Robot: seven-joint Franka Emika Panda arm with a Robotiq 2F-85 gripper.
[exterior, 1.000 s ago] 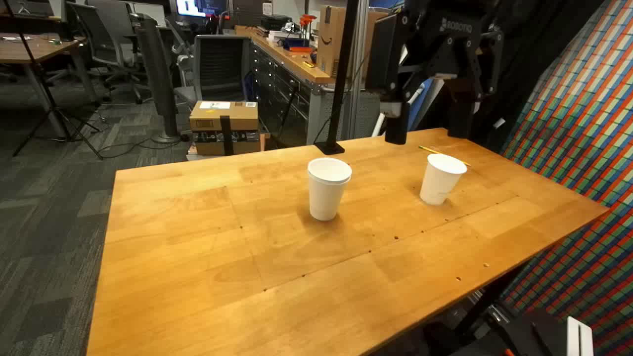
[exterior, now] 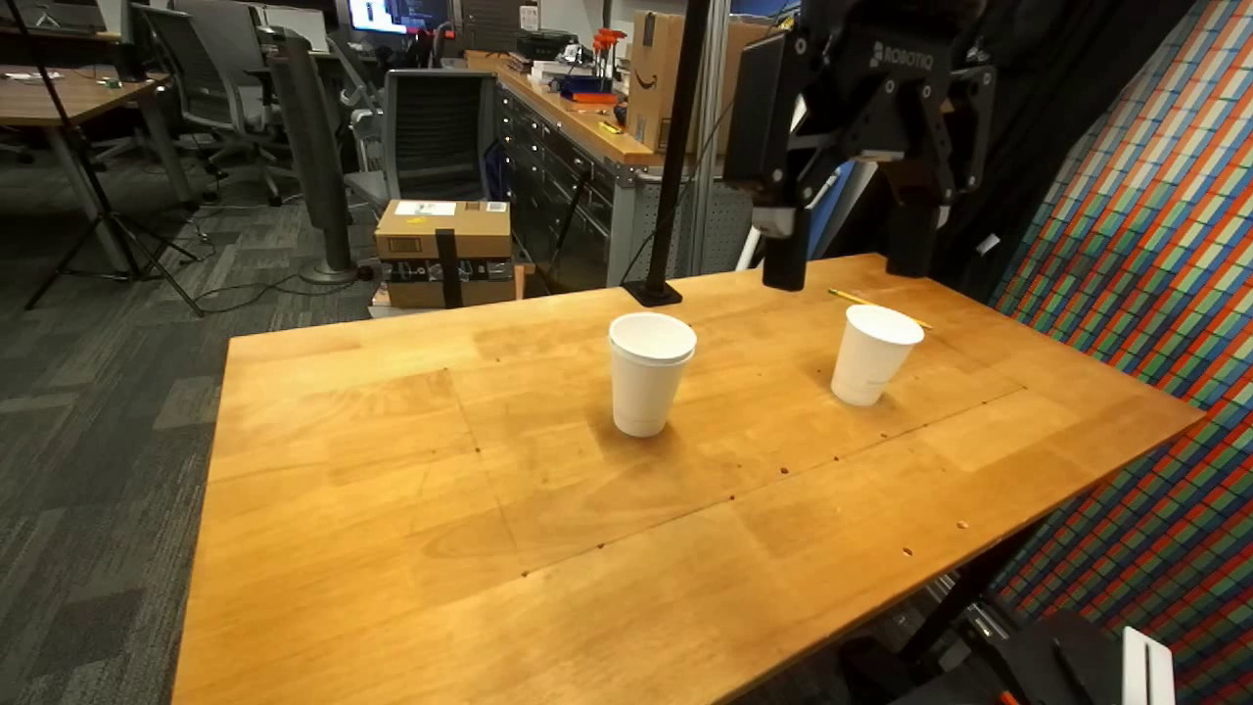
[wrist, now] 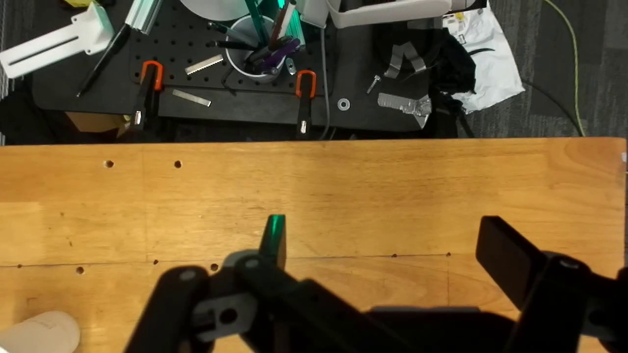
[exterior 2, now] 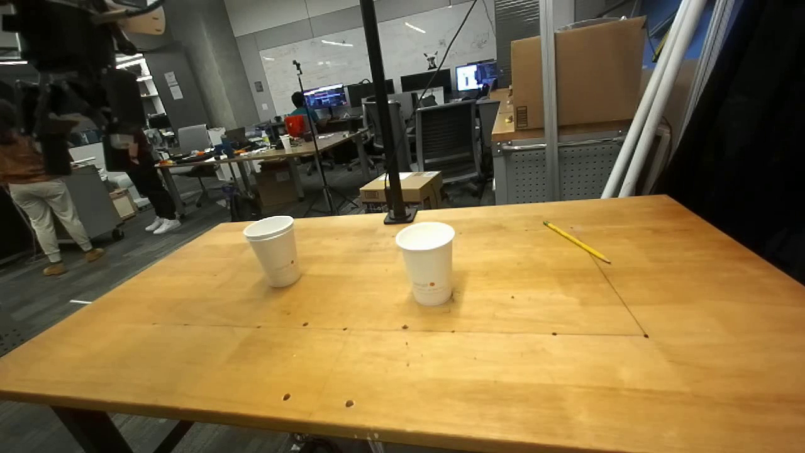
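Two white paper cup positions show on the wooden table (exterior: 411, 529). In exterior view 1, a white cup with a doubled rim (exterior: 646, 382), which looks like stacked cups, stands upright near the middle. A second white cup (exterior: 871, 362) stands to its right. Exterior view 2 shows the doubled cup (exterior 2: 275, 255) at left and the other cup (exterior 2: 430, 268) near the centre. My gripper (exterior: 848, 272) hangs open above the table, clear of both cups. In the wrist view the gripper has widely parted fingers and only bare tabletop between them; part of a white cup (wrist: 44, 332) shows at lower left.
A yellow pencil (exterior 2: 577, 241) lies toward the back of the table. A black post (exterior 2: 385, 113) rises at the far edge. Beyond the other edge, a black cart (wrist: 377, 112) holds tools. Much of the tabletop is clear.
My gripper hangs very slightly lower than a second ago. The cups and pencil have not moved.
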